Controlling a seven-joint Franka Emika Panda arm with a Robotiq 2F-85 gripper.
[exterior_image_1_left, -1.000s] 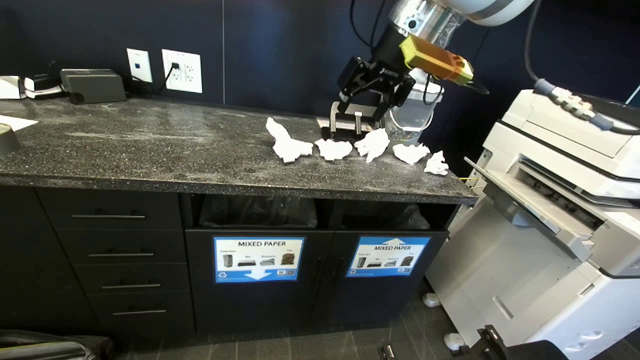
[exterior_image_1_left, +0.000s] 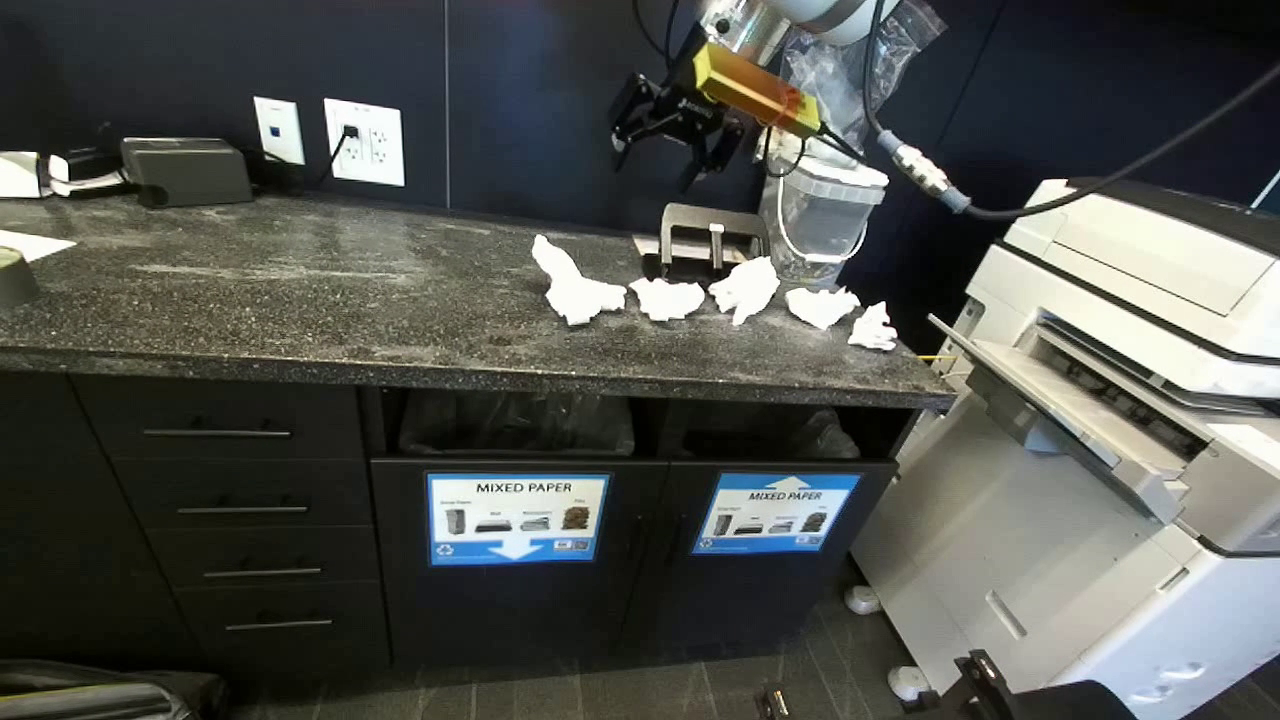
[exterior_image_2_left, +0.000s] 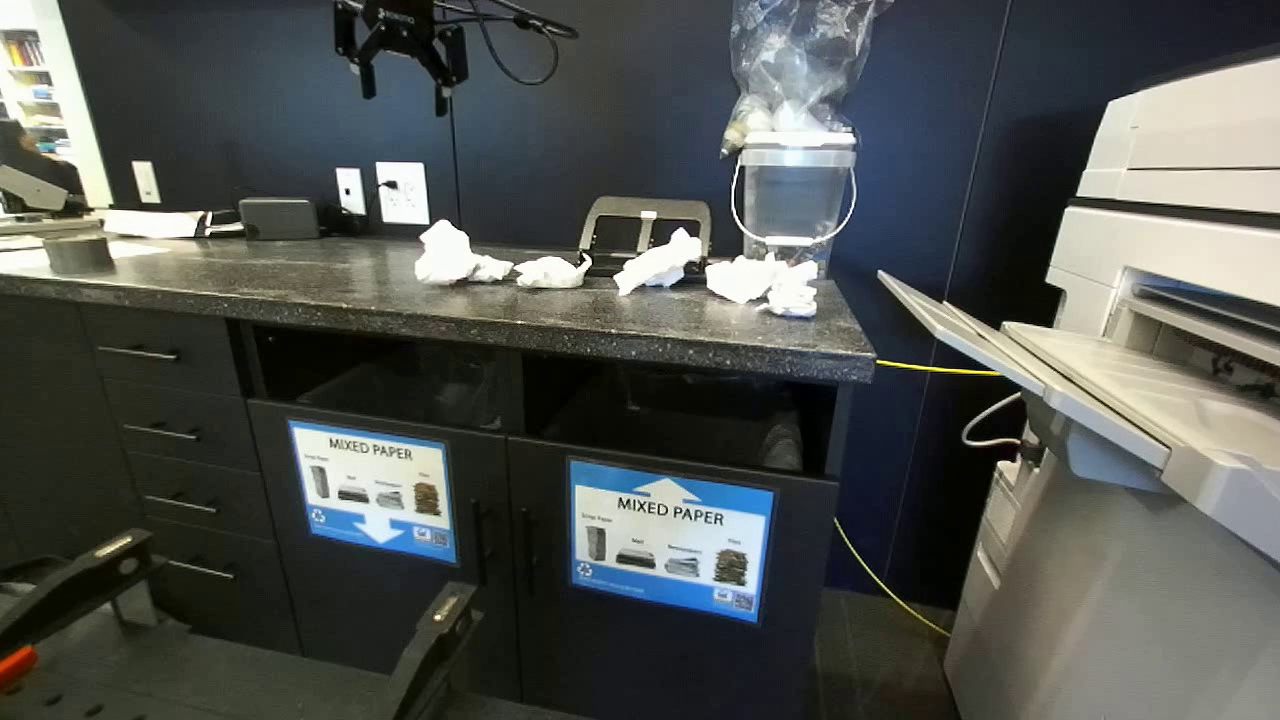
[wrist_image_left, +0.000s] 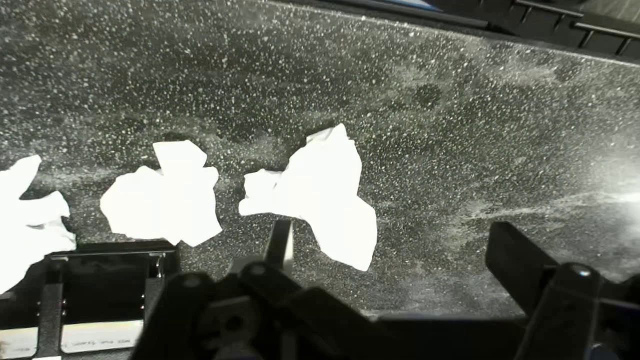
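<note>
Several crumpled white papers lie in a row on the dark speckled counter (exterior_image_1_left: 360, 282). The leftmost and largest paper (exterior_image_1_left: 579, 290) shows in the wrist view as the paper (wrist_image_left: 330, 195) between my finger lines, nearer the left finger. To its left in that view is a second paper (wrist_image_left: 165, 201), and a third is partly cut off by the frame edge. My gripper (exterior_image_1_left: 674, 156) hangs well above the counter's back part, open and pointing down. In the second exterior view the gripper (exterior_image_2_left: 402, 94) is also high and empty. Nothing touches its fingers.
Behind the papers stands a black hole punch (exterior_image_1_left: 710, 234), with a clear bucket (exterior_image_1_left: 822, 222) topped by a plastic bag to its right. A grey box (exterior_image_1_left: 186, 170) sits far left. Open bin slots (exterior_image_1_left: 516, 422) lie under the counter's front edge. The counter's middle-left is bare.
The arm has risen and moved left in the first exterior view, away from in front of the hole punch. The gripper stays open. The papers have not moved.
</note>
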